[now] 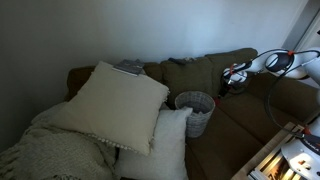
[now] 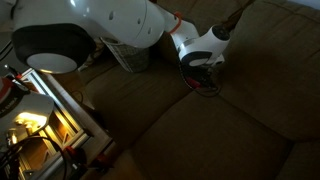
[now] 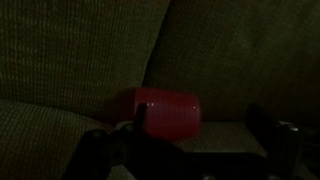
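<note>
A red object (image 3: 172, 114) rests where the brown couch's seat meets its back cushion, in the middle of the dark wrist view. My gripper stands open, with a dark finger to either side of the red object and visible room on its right. Whether either finger touches it is too dark to tell. From the first exterior view, the gripper (image 1: 223, 90) is low at the couch's back, right of a wicker basket (image 1: 195, 115). The second exterior view has the white wrist over the gripper (image 2: 202, 85), and its fingertips are hard to make out.
Left of the basket lean a large cream pillow (image 1: 113, 105) and a smaller white pillow (image 1: 162, 150). A knitted blanket (image 1: 60, 158) covers the left end. The couch seat (image 1: 225, 140) in front of the gripper is clear. The couch back (image 2: 275, 60) rises close behind the wrist.
</note>
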